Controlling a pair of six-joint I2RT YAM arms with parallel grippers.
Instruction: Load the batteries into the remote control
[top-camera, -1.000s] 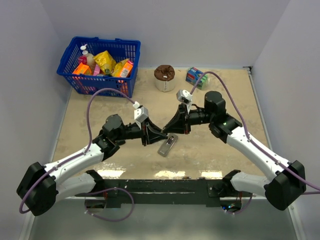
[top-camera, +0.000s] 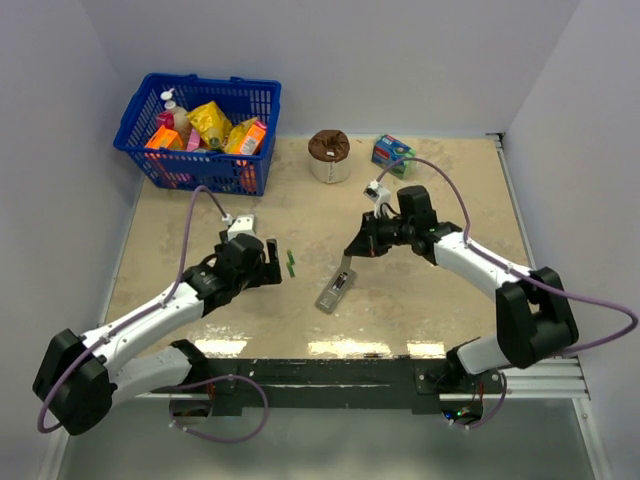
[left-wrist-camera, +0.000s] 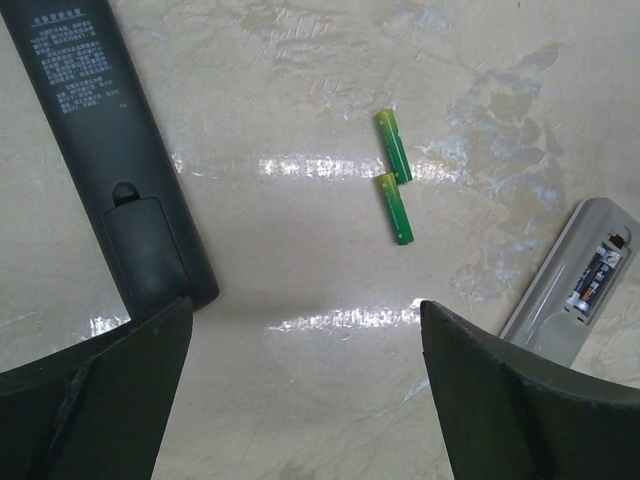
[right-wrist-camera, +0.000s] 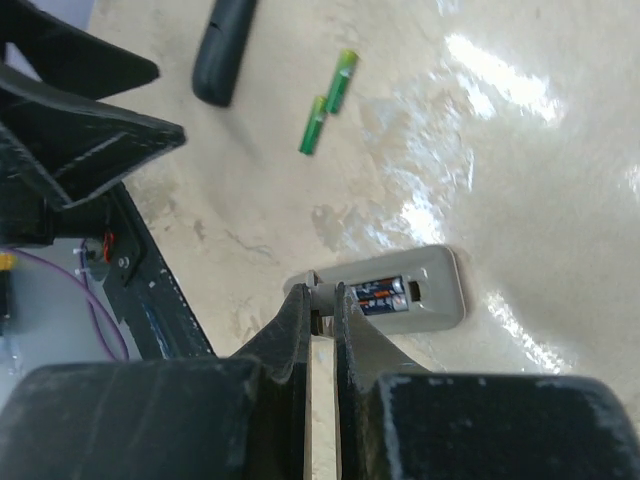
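The grey remote control (top-camera: 335, 290) lies on the table with its battery compartment uncovered. Dark batteries (right-wrist-camera: 380, 296) sit inside that compartment. My right gripper is shut on a small grey piece, seemingly the battery cover (top-camera: 346, 263), held over one end of the remote; contact with it cannot be judged. Two green batteries (left-wrist-camera: 393, 146) lie almost end to end on the table. My left gripper stands open, empty, to the left of them. A black remote (left-wrist-camera: 150, 250) lies face down, partly under the left gripper in the top view.
At the back left stands a blue basket (top-camera: 200, 90) full of goods. A brown-topped roll (top-camera: 329, 157) and a blue-green box (top-camera: 393, 155) stand along the back. Table surface (top-camera: 420, 320) right of the grey remote is clear.
Left and right grippers were together at the grey piece; the left has opened and drawn back leftward. The right has carried the piece slightly right, over the grey remote's end. The green batteries are now uncovered.
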